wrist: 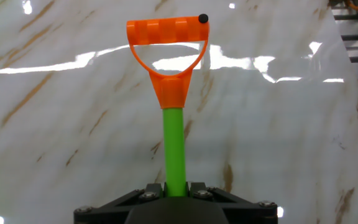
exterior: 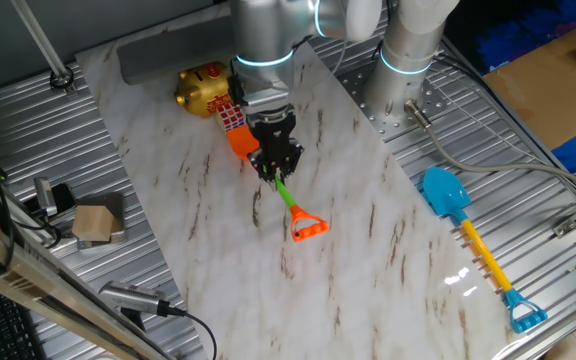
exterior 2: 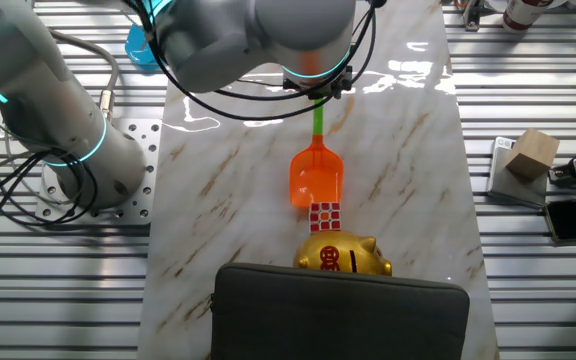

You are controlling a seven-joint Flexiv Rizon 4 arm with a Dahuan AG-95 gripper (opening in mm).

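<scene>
A toy shovel with an orange handle (wrist: 168, 31), green shaft (wrist: 174, 140) and orange blade (exterior 2: 316, 175) is held up above the marble board. My gripper is shut on the green shaft, with a black finger close against each side. From the first exterior view, the gripper (exterior: 276, 172) points down at the shaft, between handle and blade. Touching or nearly touching the blade's front edge is a red-and-white cube (exterior 2: 325, 217). Right behind the cube sits a golden piggy bank (exterior 2: 343, 250). In the second exterior view the arm hides the handle.
A dark grey case (exterior 2: 338, 315) stands behind the piggy bank. Off the board's right side lies a blue and yellow shovel (exterior: 480, 246). A wooden block (exterior: 93, 223) rests on the slatted table at left. The board's front half is clear.
</scene>
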